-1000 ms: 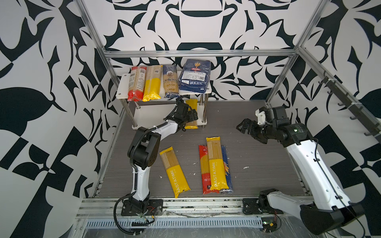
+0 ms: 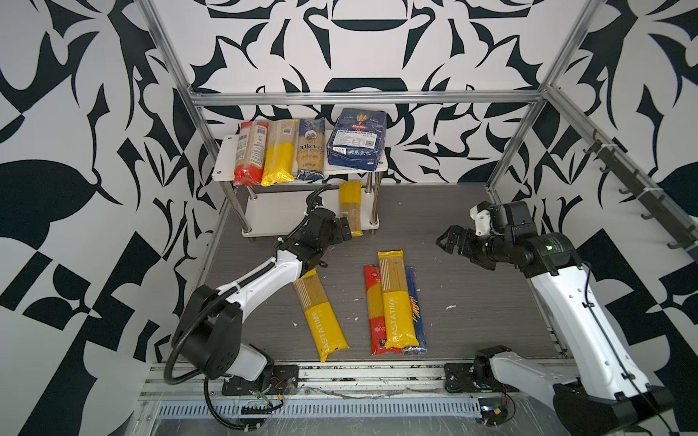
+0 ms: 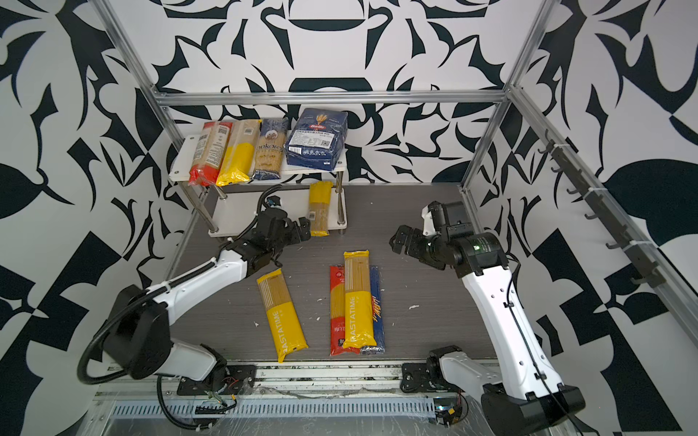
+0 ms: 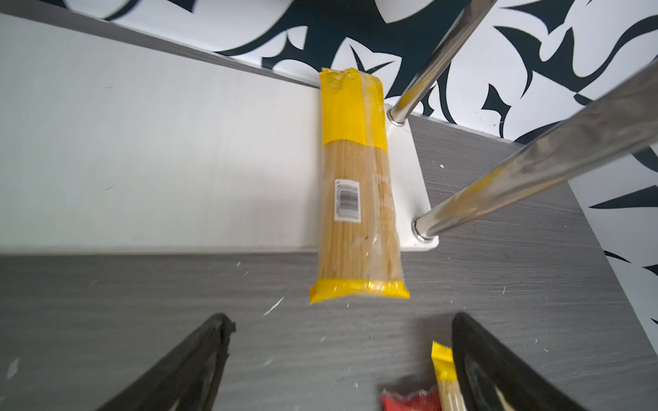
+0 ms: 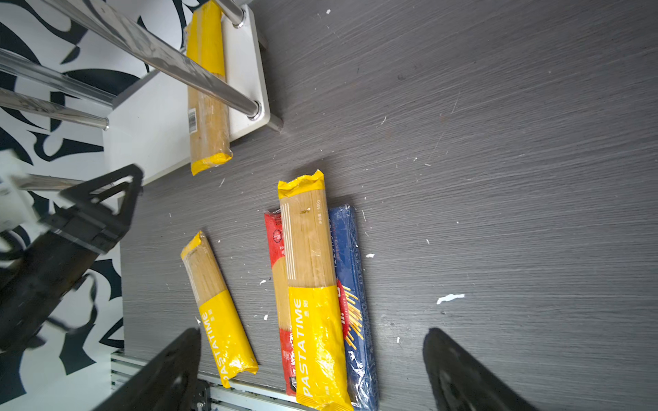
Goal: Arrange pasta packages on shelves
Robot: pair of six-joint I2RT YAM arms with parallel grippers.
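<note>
A yellow spaghetti pack (image 4: 360,219) lies on the right end of the lower shelf (image 4: 171,137), its end over the front edge. My open left gripper (image 2: 341,229) is in front of it, nothing between its fingers. Four packages, red (image 2: 251,152), yellow (image 2: 280,152), clear-blue (image 2: 310,149) and big blue (image 2: 356,139), sit on the upper shelf. On the floor a yellow PASTATIME pack (image 2: 398,298) lies over red (image 2: 372,312) and blue (image 2: 418,319) packs; another yellow pack (image 2: 320,316) lies apart. My right gripper (image 2: 454,239) hangs open at the right, holding nothing.
Shelf posts (image 4: 500,178) flank the lower pack; that shelf's left part is clear. The floor (image 5: 493,171) is free at the right. Patterned walls and a metal rail frame enclose the workspace.
My left gripper has drawn back left from over the lower-shelf pack, its arm swinging leftward. The right gripper has shifted slightly toward the front. The packs look unmoved.
</note>
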